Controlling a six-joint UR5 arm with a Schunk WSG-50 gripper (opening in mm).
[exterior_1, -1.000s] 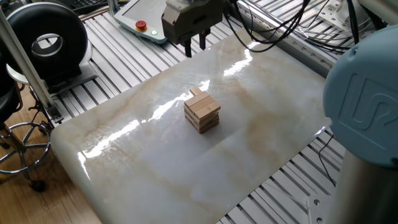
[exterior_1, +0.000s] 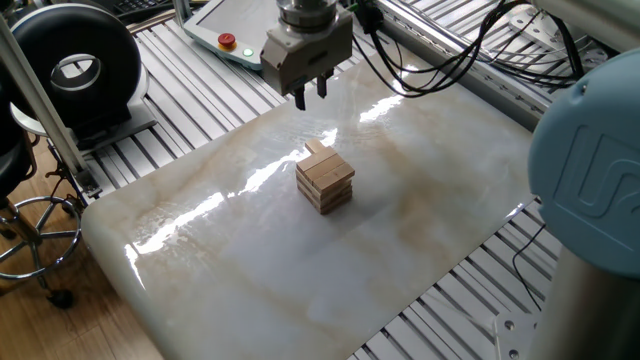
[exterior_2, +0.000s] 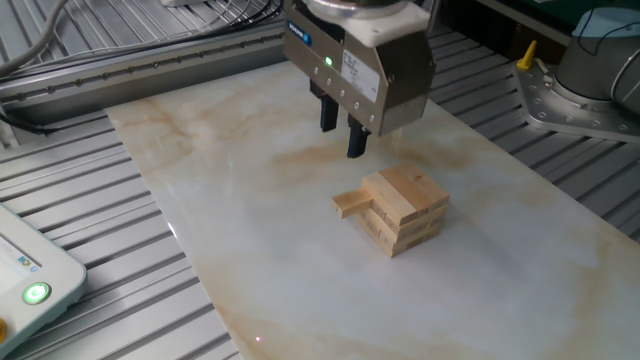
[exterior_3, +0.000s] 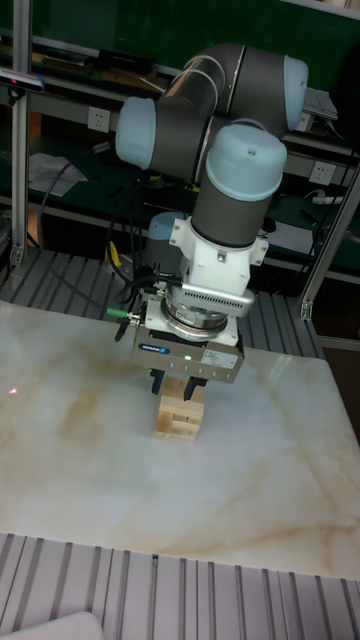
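Observation:
A small stack of light wooden blocks (exterior_1: 326, 179) stands in layers on the marbled board. From its side one block (exterior_2: 351, 202) sticks out, below the top layer in exterior view 2. My gripper (exterior_1: 311, 99) hangs above the board, off to the side where that block protrudes. Its two black fingers (exterior_2: 356, 139) point down with a clear gap between them, nothing held, and they do not touch the stack. In exterior view 3 the gripper (exterior_3: 175, 390) partly covers the stack (exterior_3: 177, 419).
The glossy marbled board (exterior_1: 230, 270) is otherwise clear around the stack. A control pendant with a red button (exterior_1: 228, 41) lies on the slatted table at the back. Dark cables (exterior_1: 455, 75) loop beside the arm.
Over the last second my gripper has come down in exterior view 1, with the arm shifting slightly to the right. The stack and its protruding block have stayed put.

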